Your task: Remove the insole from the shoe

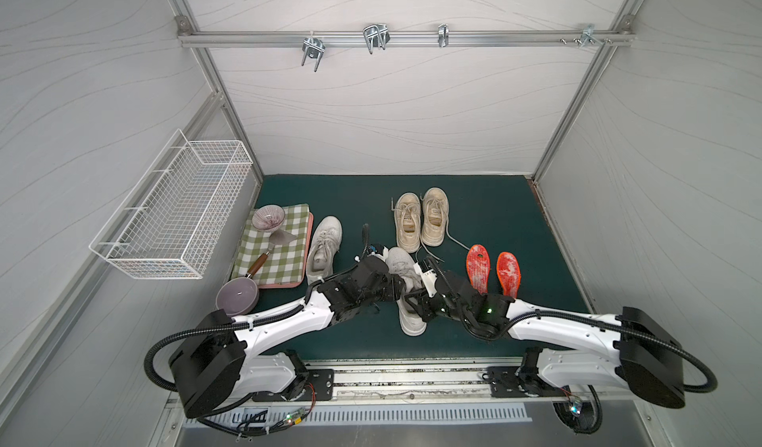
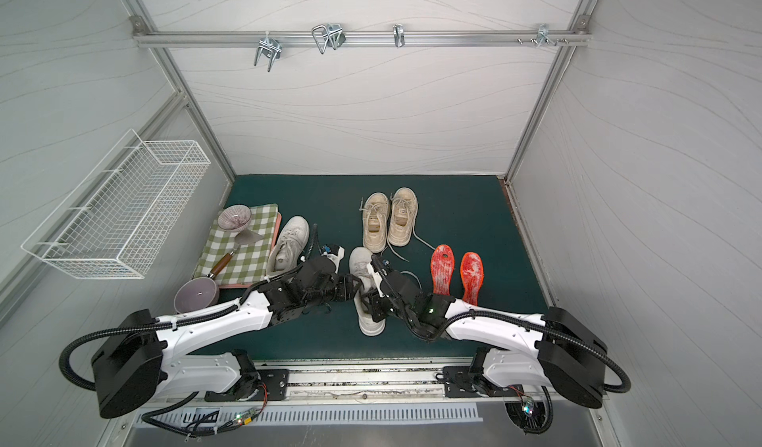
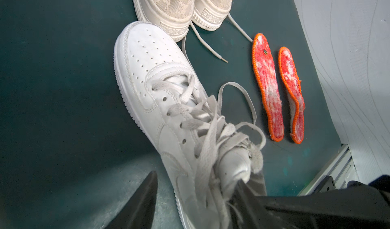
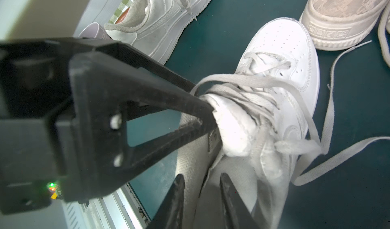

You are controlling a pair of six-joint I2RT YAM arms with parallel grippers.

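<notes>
A white laced shoe [image 1: 412, 320] lies toe-away at the front middle of the mat. My left gripper is open at its collar, fingers wide apart, with the shoe's upper and loose laces between. In the right wrist view, one of its finger tips touches the white tongue [image 4: 235, 127]. My right gripper is over the shoe's opening, its two fingertips a small gap apart with nothing clearly gripped between them. Inside the shoe I cannot make out an insole. Two red insoles, side by side, lie on the mat to the right.
Another white shoe [image 1: 324, 244] stands to the left, beside a checkered cloth [image 1: 281, 260] with a purple bowl. A beige pair [image 1: 420, 217] sits just behind the toe. A wire basket [image 1: 178, 209] hangs at the left wall. The back right mat is clear.
</notes>
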